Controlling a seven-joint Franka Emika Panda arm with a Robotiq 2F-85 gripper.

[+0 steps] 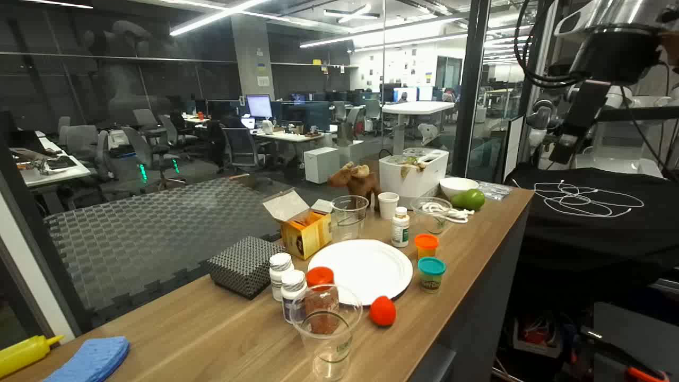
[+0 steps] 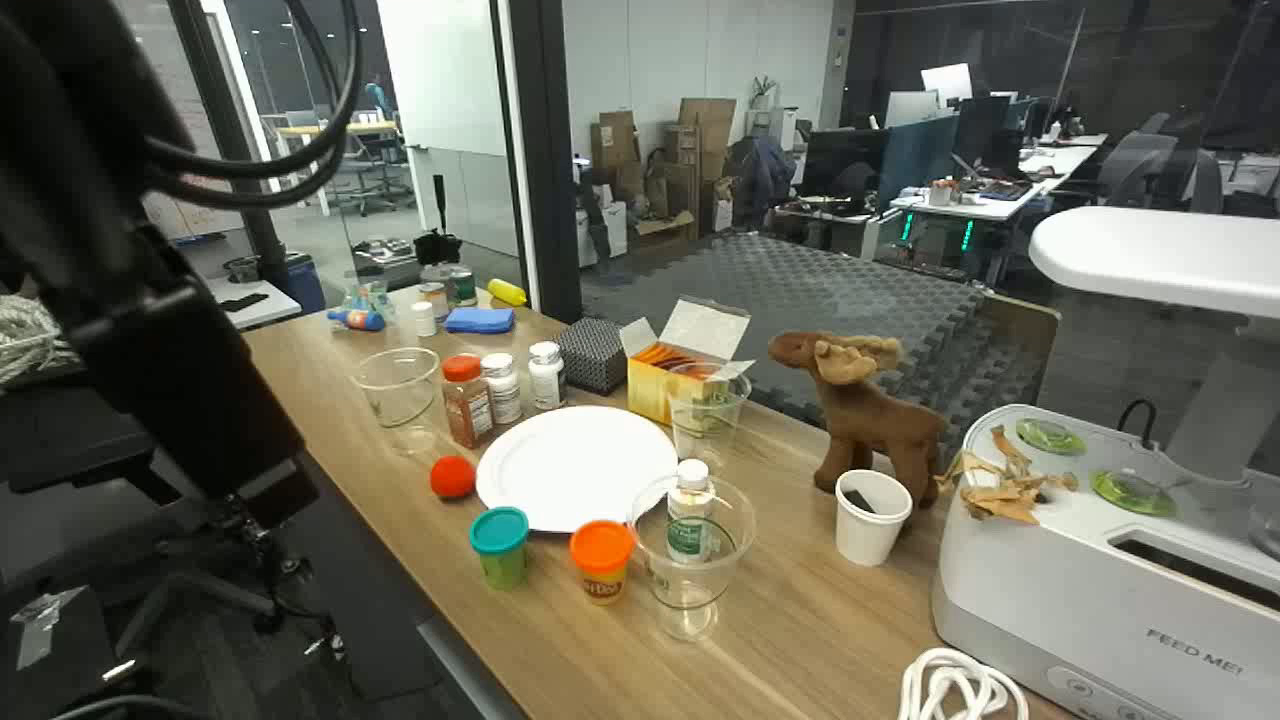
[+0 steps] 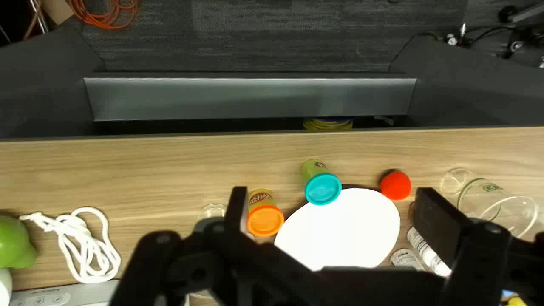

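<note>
High over the table, my gripper stands open in the wrist view, its two dark fingers wide apart with nothing held. Below and between them lies a white plate [image 3: 341,232]. A teal-lidded tub [image 3: 323,188] and an orange-lidded tub [image 3: 265,220] stand at the plate's edge. The red ball [image 3: 395,185] sits close by on the right. In exterior view 1 the arm hangs at the upper right, clear of the table, and its fingertips are hard to make out. Exterior view 2 has the arm dark at the left.
Clear cups [image 1: 328,337], white bottles [image 2: 547,374], a red-capped jar [image 2: 465,402], an open yellow box [image 1: 305,232] and a black mesh box [image 1: 246,266] crowd around the plate. A toy moose [image 2: 866,414] and white appliance [image 2: 1080,576] stand at one end. Bare wood lies along the front edge.
</note>
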